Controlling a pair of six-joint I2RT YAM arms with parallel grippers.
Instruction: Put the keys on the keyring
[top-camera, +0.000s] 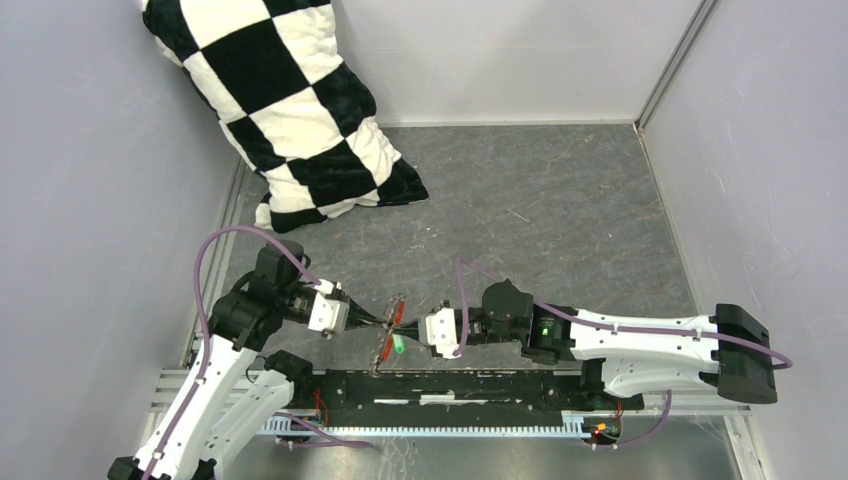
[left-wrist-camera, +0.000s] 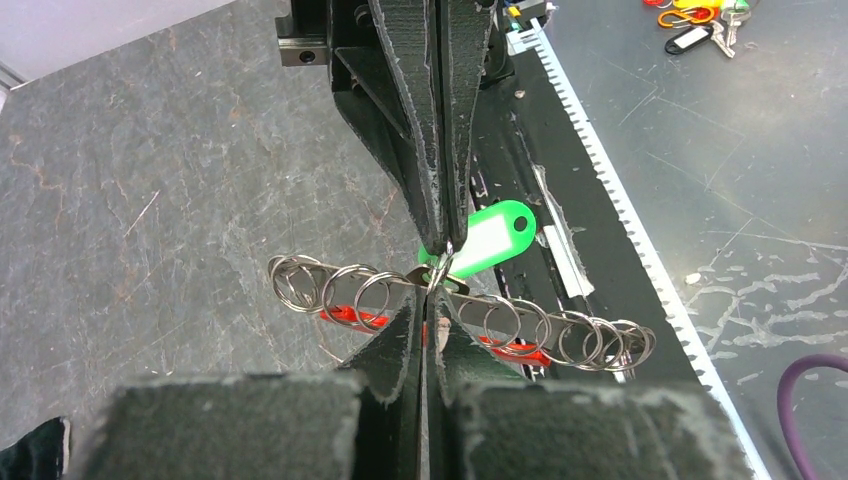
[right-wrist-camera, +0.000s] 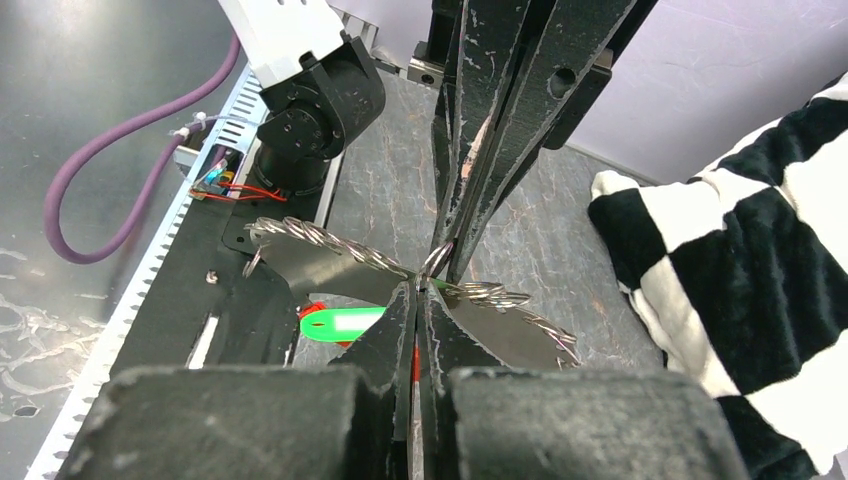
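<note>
Between the arms hangs a curved metal keyring strip (top-camera: 400, 303) with red parts, its edges lined with several rings (left-wrist-camera: 357, 290). A small metal ring (left-wrist-camera: 441, 264) spans the gap between the two grippers' tips at the strip's middle. My left gripper is shut on one end of it, my right gripper shut on the other; their tips almost meet. A green key tag (left-wrist-camera: 497, 238) with a white label hangs just behind. In the right wrist view the green tag (right-wrist-camera: 340, 324) shows left of my right fingers. Whether the rings are linked cannot be made out.
Orange and black key tags with keys (left-wrist-camera: 722, 36) lie on the surface at the left wrist view's upper right. A checkered cushion (top-camera: 295, 110) stands at the back left. Much of the grey floor (top-camera: 520, 200) behind the arms is clear.
</note>
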